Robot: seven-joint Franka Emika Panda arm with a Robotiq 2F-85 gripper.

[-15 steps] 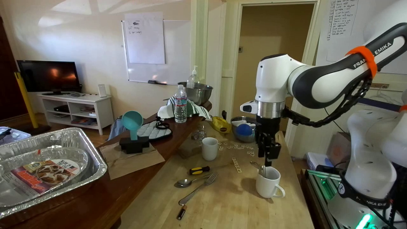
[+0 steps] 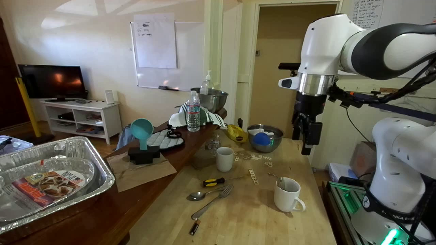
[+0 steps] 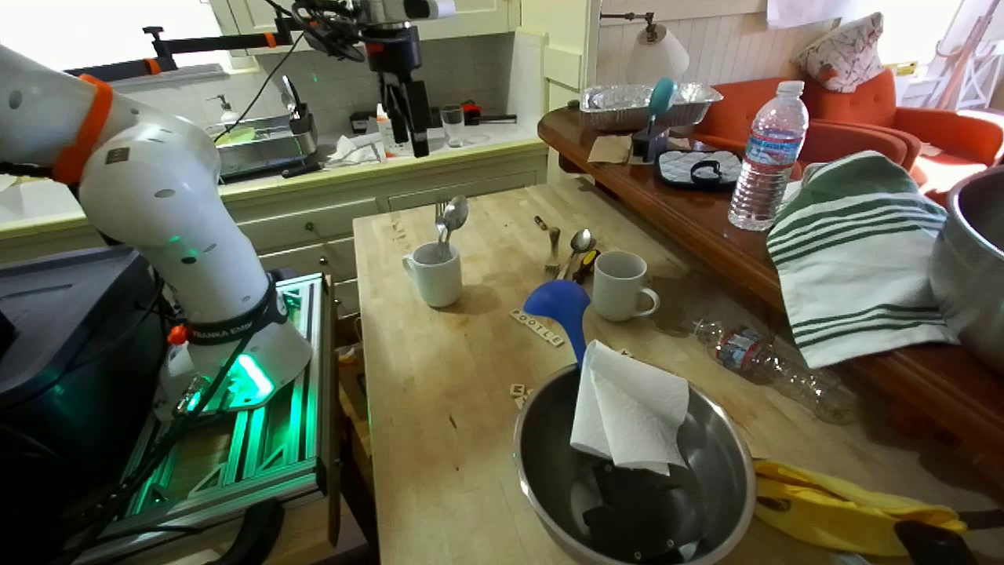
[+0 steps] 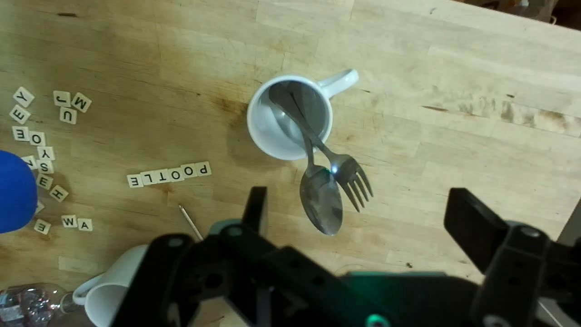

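Observation:
My gripper is open with nothing between its fingers, raised well above the table. Below it in the wrist view stands a white mug (image 4: 261, 128) with its handle toward the upper right. A spoon (image 4: 321, 201) and a fork (image 4: 352, 177) stand inside the mug, their heads sticking out past the rim. From the second exterior view the same mug (image 3: 434, 281) is upright near the robot-side edge of the table, clear of the gripper (image 3: 411, 141).
A second white mug (image 2: 224, 159), a screwdriver (image 2: 213, 182), a loose spoon (image 2: 198, 195), a fork (image 2: 212, 202) and a battery (image 2: 195, 227) lie around the table. Letter tiles (image 4: 169, 175) sit near the mug. A metal bowl (image 3: 538, 471) holds a blue ladle (image 3: 560, 303).
The arm has risen and drawn back to the right, away from the mug with the cutlery. A second ago the gripper hung just over that mug; the mug and cutlery look unmoved.

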